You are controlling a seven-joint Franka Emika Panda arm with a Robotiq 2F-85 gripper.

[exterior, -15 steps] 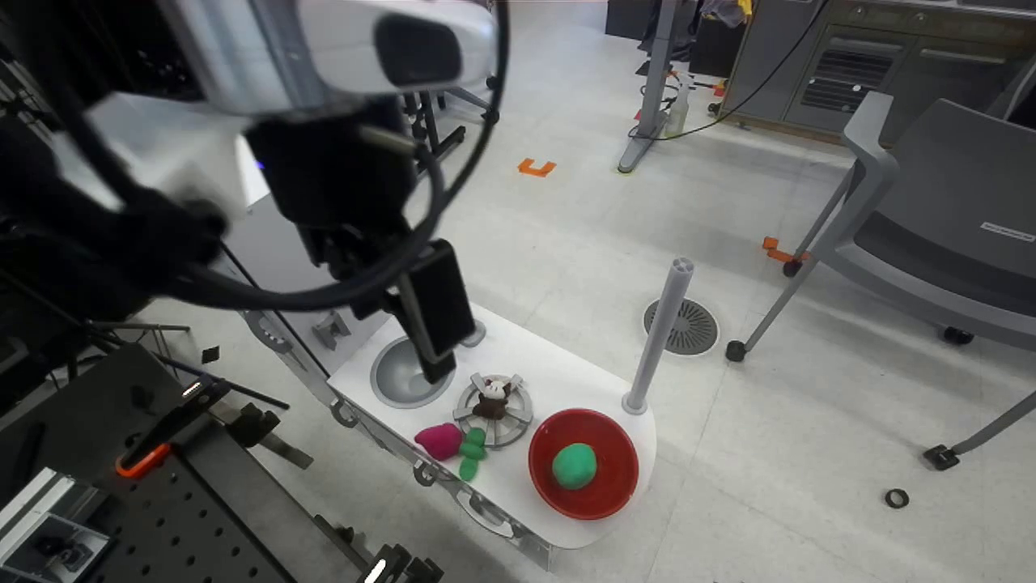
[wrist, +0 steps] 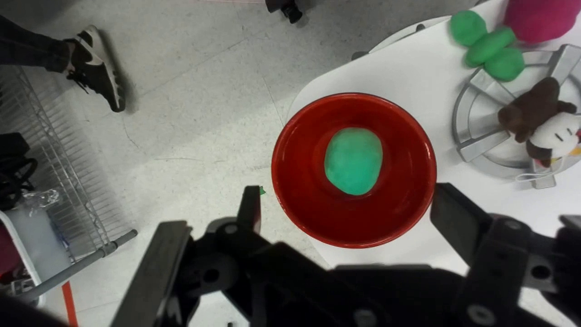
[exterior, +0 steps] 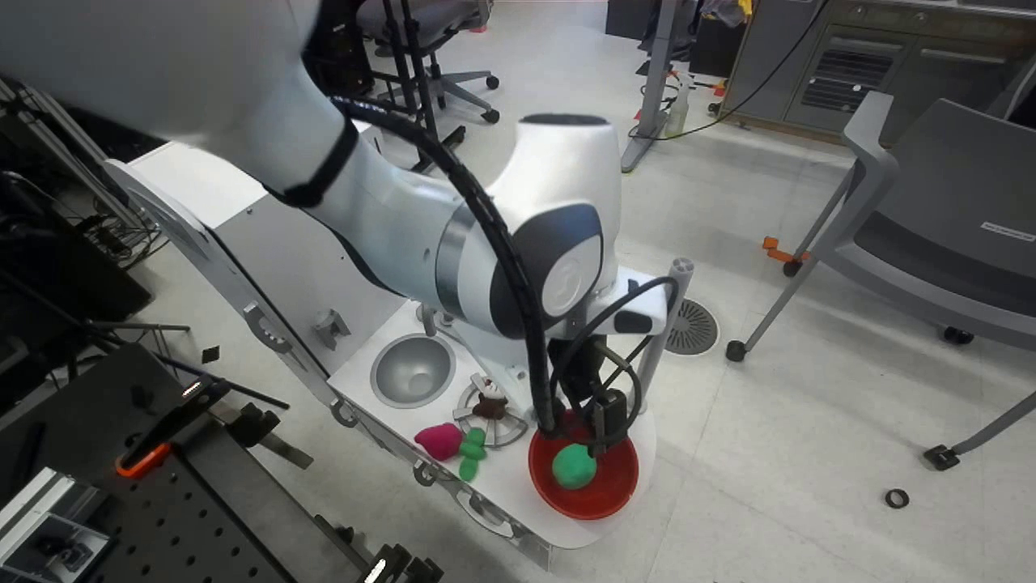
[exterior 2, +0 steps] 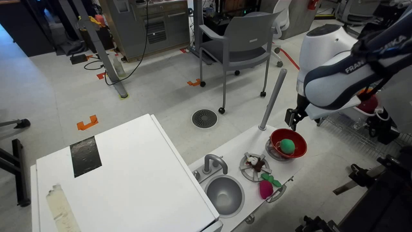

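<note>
A red bowl (wrist: 297, 210) with a green rounded object (wrist: 354, 161) inside stands at the rounded end of the white toy kitchen counter. My gripper is open above the bowl, its fingers (wrist: 457, 215) spread to either side in the wrist view with nothing held between them. From exterior view 2, the gripper (exterior 2: 292, 119) hangs over the bowl's back edge, clear of the green object. A magenta plush with green leaves (exterior 2: 266, 189) and a small brown and white plush (exterior 2: 255, 162) lie farther along the counter, the latter on a burner.
A grey upright post (exterior 2: 273, 99) rises from the counter's back edge near the bowl. The small sink (exterior 2: 224, 196) with its faucet (exterior 2: 216, 162) lies toward the white cabinet (exterior 2: 127, 166). A person's shoe (wrist: 98, 68) shows on the floor.
My arm has swung from near the sink, high up by the camera, across to above the red bowl. The bowl, green object and plush toys stay where they were.
</note>
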